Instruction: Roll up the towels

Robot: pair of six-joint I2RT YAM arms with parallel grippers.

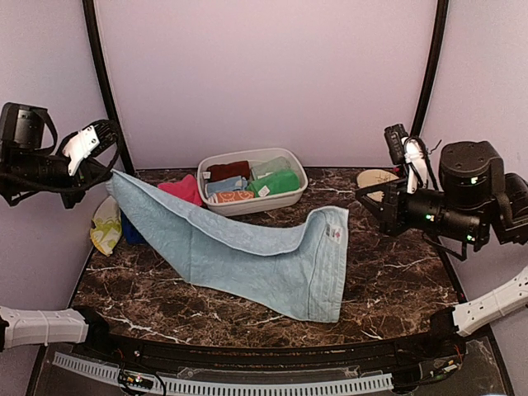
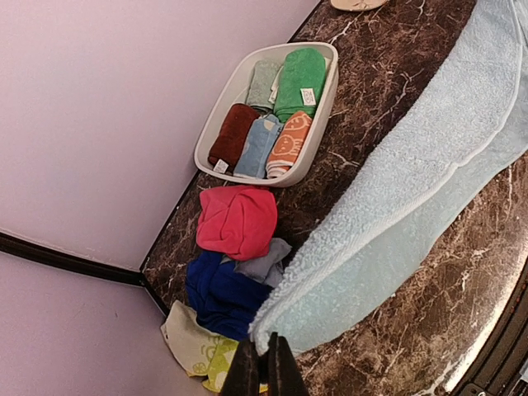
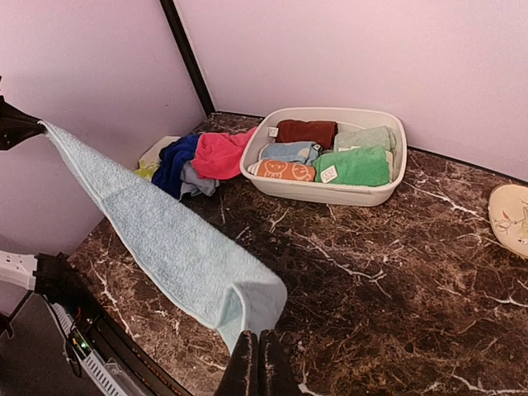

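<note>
A large light blue towel [image 1: 247,264] hangs stretched between my two grippers, its long upper edge sagging in the middle. At the far left, my left gripper [image 1: 111,172] is shut on one corner; the left wrist view shows the towel's edge pinched at the fingertips. My right gripper is shut, and the towel's other end narrows down to its fingertips. In the top view that gripper's thin fingers are hard to make out against the dark table. The towel's right edge, with a small tag, faces the top camera.
A white bin [image 1: 301,190] at the back holds several rolled towels. Crumpled cloths lie at the left: red [image 2: 238,223], blue [image 2: 219,293], grey [image 2: 268,262] and yellow-white [image 2: 188,338]. A round patterned mat [image 3: 510,219] lies back right. The marble table [image 1: 388,280] is clear at right.
</note>
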